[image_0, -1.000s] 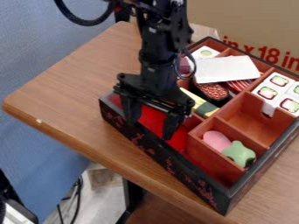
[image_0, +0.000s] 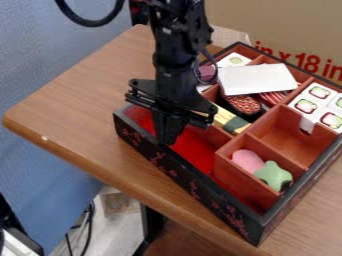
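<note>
My black gripper (image_0: 170, 112) hangs over the left red compartment of a dark patterned box (image_0: 231, 211), its fingers down near that compartment; whether they hold anything is hard to see. Red material (image_0: 191, 150) lies in that compartment. To its right are a yellow-and-dark item (image_0: 230, 122), brown round treats (image_0: 243, 104), a white card (image_0: 257, 78), pink (image_0: 247, 160) and pale green (image_0: 273, 176) pieces, and white printed packets (image_0: 315, 105).
The wooden table (image_0: 80, 110) is clear to the left of the box. A cardboard carton (image_0: 287, 30) stands behind. Cables and the floor show at lower left.
My gripper has moved slightly up and to the left, and its angle has changed a little. The box's contents look unchanged.
</note>
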